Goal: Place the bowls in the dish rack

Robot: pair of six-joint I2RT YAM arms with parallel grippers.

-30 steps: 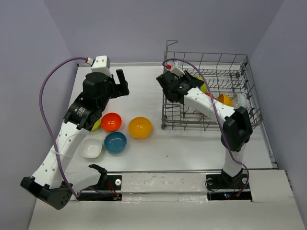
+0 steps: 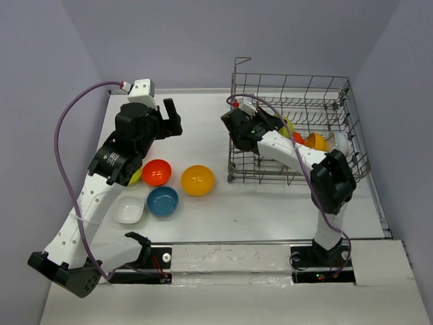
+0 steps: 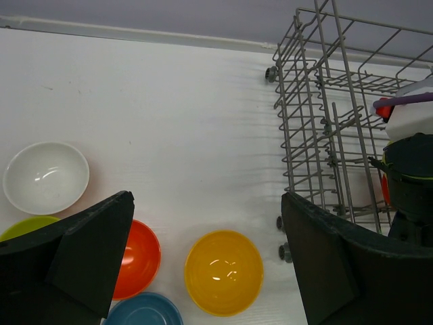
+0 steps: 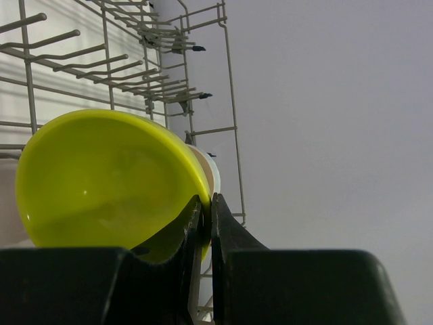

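In the right wrist view a yellow-green bowl (image 4: pixel 101 176) stands tilted among the dish rack's tines, its rim between the fingertips of my shut right gripper. From above, the dish rack (image 2: pixel 291 74) also holds an orange bowl (image 2: pixel 315 140), a red one and a white one (image 2: pixel 339 143). My open, empty left gripper (image 2: pixel 169 122) hangs over the counter's left side. Below it lie a red bowl (image 2: pixel 157 172), an orange bowl (image 2: pixel 197 180), a blue bowl (image 2: pixel 162 202) and a white dish (image 2: pixel 128 210), with another white bowl (image 3: pixel 46 176) and a yellow-green one (image 3: pixel 27 227).
The counter (image 2: pixel 243 217) is bare in front of the rack and between the loose bowls and the rack's left side. Walls enclose the back and both sides. The right arm covers much of the rack's middle.
My right gripper with the yellow-green bowl has moved slightly toward the front of the rack. The left arm and the loose bowls look unchanged.
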